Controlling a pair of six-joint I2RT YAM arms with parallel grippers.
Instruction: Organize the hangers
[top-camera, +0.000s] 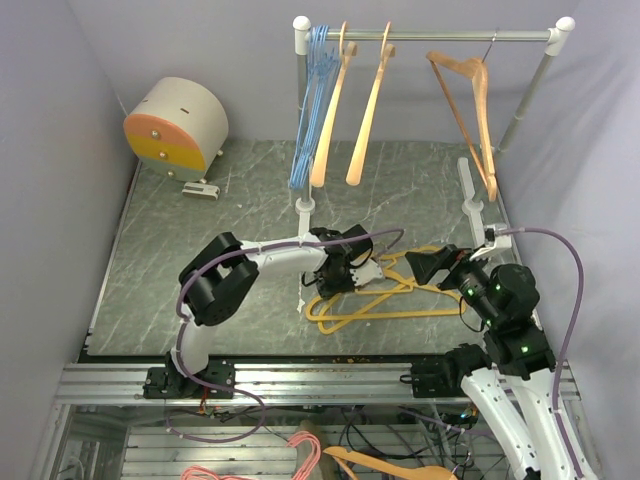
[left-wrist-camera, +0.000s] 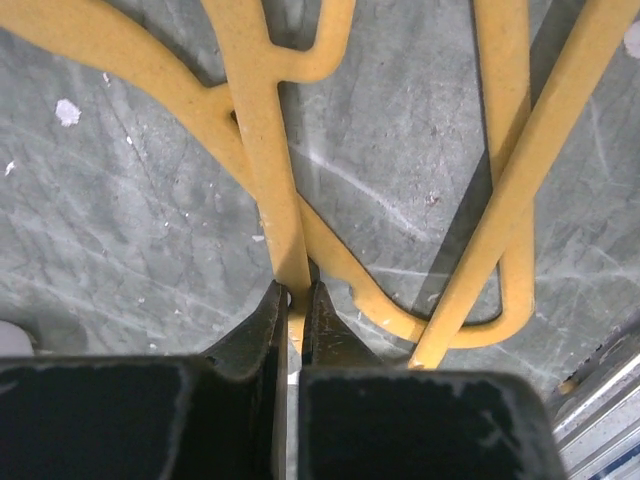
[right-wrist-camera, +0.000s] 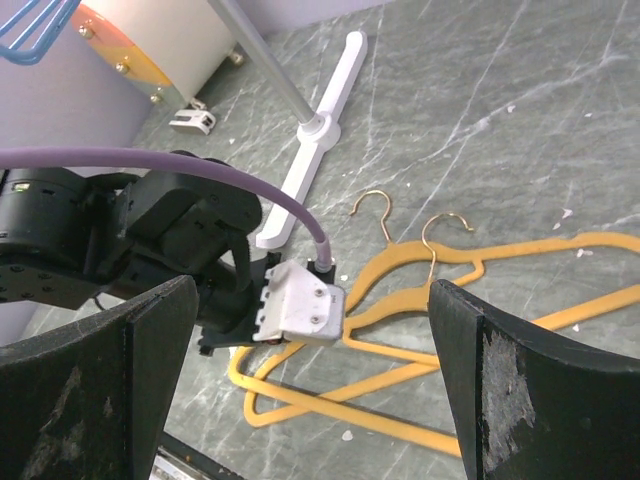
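Orange hangers (top-camera: 400, 313) lie overlapping on the grey floor, their metal hooks showing in the right wrist view. My left gripper is down among them, shut on the bar of one orange hanger (left-wrist-camera: 265, 150). My right gripper (top-camera: 432, 258) hangs open over the right end of the pile, with nothing between its fingers. On the rail (top-camera: 443, 36) hang blue hangers (top-camera: 312, 120) at the left, two light wooden hangers (top-camera: 365, 120) in the middle and a wooden hanger (top-camera: 480, 120) at the right.
A rounded cabinet (top-camera: 175, 130) stands at the back left, a small white object (top-camera: 200, 190) before it. The floor's left half is mostly clear. More pink and wooden hangers (top-camera: 390, 463) lie below the front edge.
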